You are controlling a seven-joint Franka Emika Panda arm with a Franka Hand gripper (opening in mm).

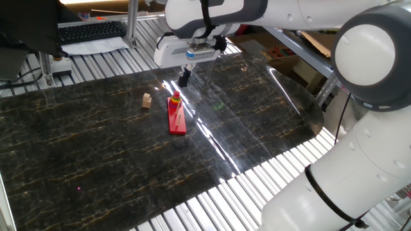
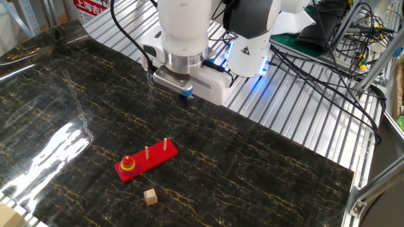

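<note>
On the dark marbled tabletop (image 1: 83,147) lies a red board (image 1: 176,122) with upright pegs. Coloured rings (image 2: 128,166) are stacked on the peg at one end of it; two bare wooden pegs (image 2: 147,152) show in the second exterior view. Beside the ring end sits a small pale wooden block (image 2: 150,197), which looks like two pieces together in the first exterior view. My gripper (image 1: 184,79) hangs above the table, apart from the board and block. Its dark fingers (image 2: 184,101) appear together, shut, with nothing visible between them.
A keyboard (image 1: 92,31) and papers lie on the slatted metal frame past the table's edge. Cables (image 2: 328,82) run over the slats behind the arm's base. Wide stretches of the tabletop around the board are clear.
</note>
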